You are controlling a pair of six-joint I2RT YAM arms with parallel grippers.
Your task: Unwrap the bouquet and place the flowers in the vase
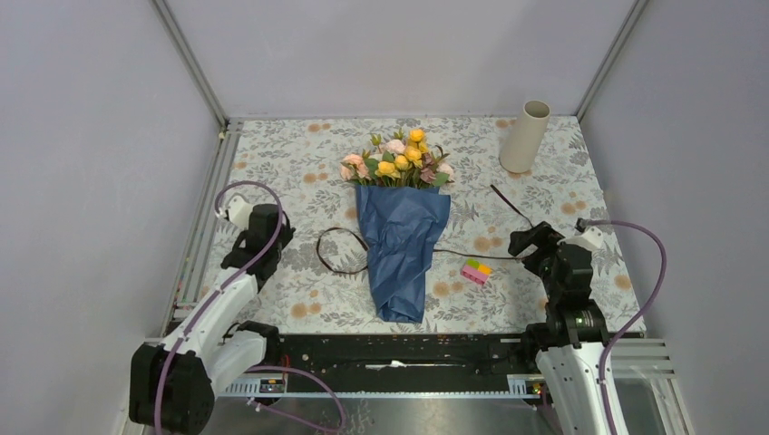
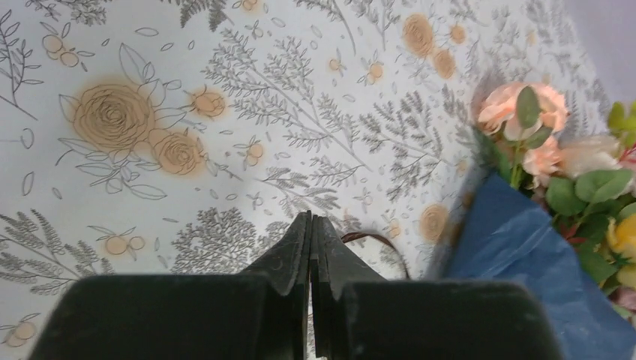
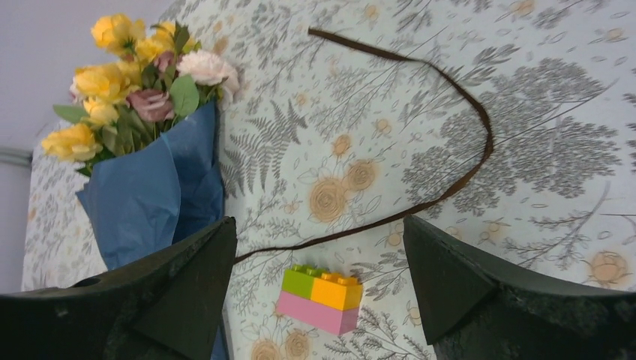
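Observation:
A bouquet of yellow, pink and mauve flowers [image 1: 405, 161] lies on the patterned table, its stems hidden in blue wrapping paper [image 1: 399, 258]. The cream vase [image 1: 525, 138] stands at the back right, empty as far as its mouth shows. To the left of the bouquet, apart from it, my left gripper is shut with nothing visible between its fingers. Over the right side of the table, my right gripper is open, its fingers wide apart. A toy block and a stretch of ribbon show in the gap between them, lying below on the table.
A dark brown ribbon [image 3: 469, 176] runs loose across the table right of the paper; a curl of ribbon [image 1: 331, 263] lies on its left. The small pink, green and orange block [image 1: 475, 271] sits between bouquet and right arm. The back left is clear.

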